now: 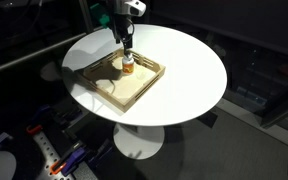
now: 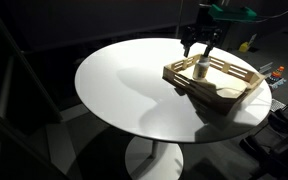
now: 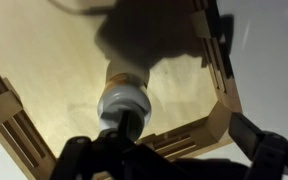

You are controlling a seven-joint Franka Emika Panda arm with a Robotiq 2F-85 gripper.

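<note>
A small bottle with a white cap and an orange-brown label [image 1: 128, 67] stands upright in a shallow wooden tray [image 1: 147, 92]. My gripper [image 1: 126, 48] hangs just above the bottle, pointing down. Seen by the wrist camera, the fingers are wide apart and the gripper is open with nothing between its fingers. One finger [image 3: 112, 152] overlaps the bottle's cap [image 3: 125, 103] in that view; whether they touch, I cannot tell. The other finger [image 3: 271, 150] lies out past the tray's corner. In exterior view 2, the bottle [image 2: 201, 70] is below the gripper.
The slatted tray walls [image 2: 189, 90] surround the bottle, with bare tray floor around it. A round white table [image 1: 189, 70] carries the tray and is clear on its other side. A dark shadow falls across the tray in the wrist view.
</note>
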